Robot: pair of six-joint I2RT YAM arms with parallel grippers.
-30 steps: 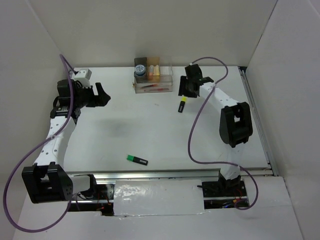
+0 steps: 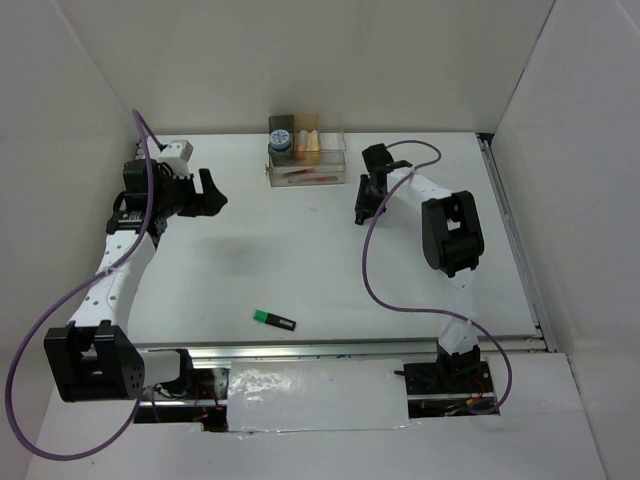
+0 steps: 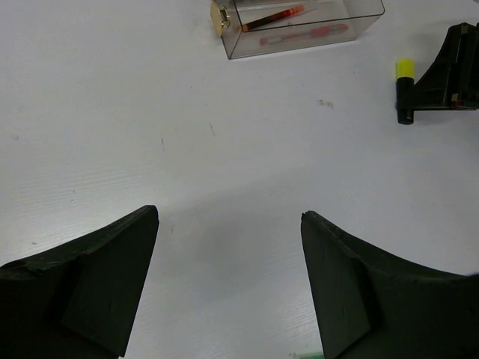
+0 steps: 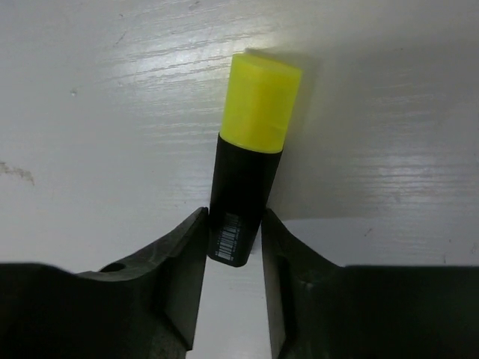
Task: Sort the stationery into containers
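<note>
In the right wrist view a highlighter (image 4: pixel 247 161) with a yellow cap and black body lies on the white table. The fingers of my right gripper stand on both sides of its black end, close to it and part open; whether both touch cannot be told. From above, this gripper (image 2: pixel 366 208) mostly hides the highlighter. A second, green-capped black highlighter (image 2: pixel 275 320) rests near the front edge. My left gripper hangs open and empty over the table's left side. At the back stands a clear organizer (image 2: pixel 308 181) with several compartments.
In the organizer are a round blue-topped item (image 2: pixel 280 140), pale yellow and orange items (image 2: pixel 313 141), and red pens (image 3: pixel 281 18) in the front compartment. The table's middle is clear. A metal rail (image 2: pixel 300 350) runs along the front edge.
My right gripper has moved toward the front and down over the yellow-capped highlighter, covering it from above. The left arm has shifted slightly right. The green-capped highlighter has stayed put.
</note>
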